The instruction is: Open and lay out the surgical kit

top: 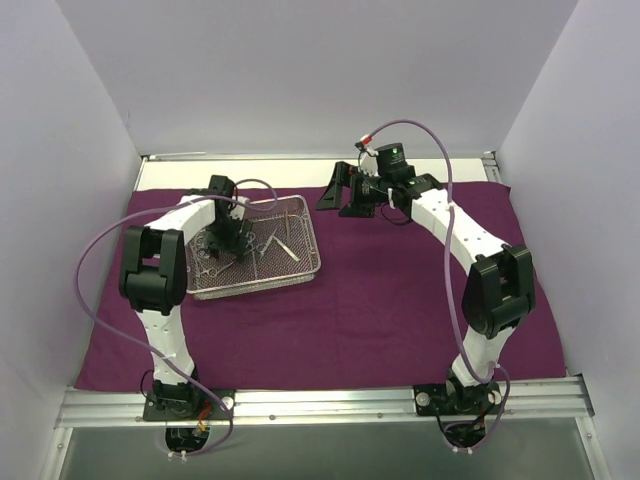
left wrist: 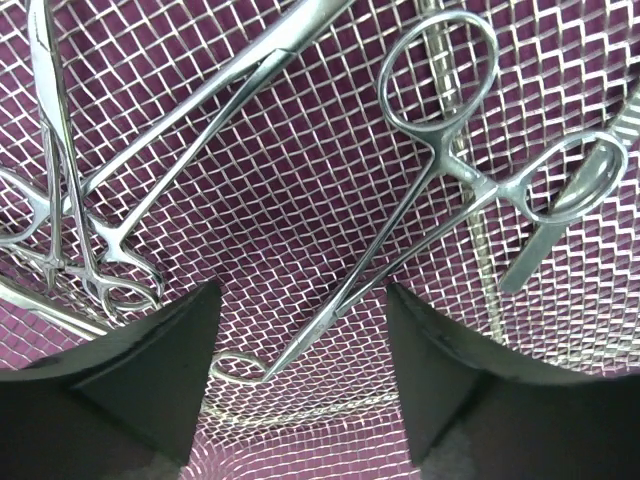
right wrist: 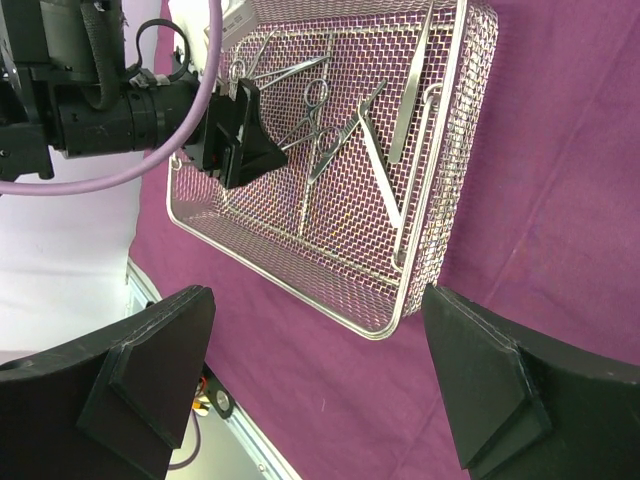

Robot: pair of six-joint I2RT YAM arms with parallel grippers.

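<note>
The wire mesh tray point(top: 300, 265) holds steel instruments on the purple cloth. My left gripper point(top: 230, 243) is down over them; in the left wrist view its open fingers point(left wrist: 160, 380) flank a pair of long ringed forceps point(left wrist: 330, 315), with more ringed instruments point(left wrist: 70, 180) at left and a flat blade point(left wrist: 535, 250) at right. My right gripper point(top: 345, 195) hangs open beyond the tray's right side, empty; in the right wrist view, flat pieces point(right wrist: 410, 100) lie near the tray's right edge.
Bare purple cloth point(top: 420, 320) fills the middle and right of the table. White walls close in both sides and the back.
</note>
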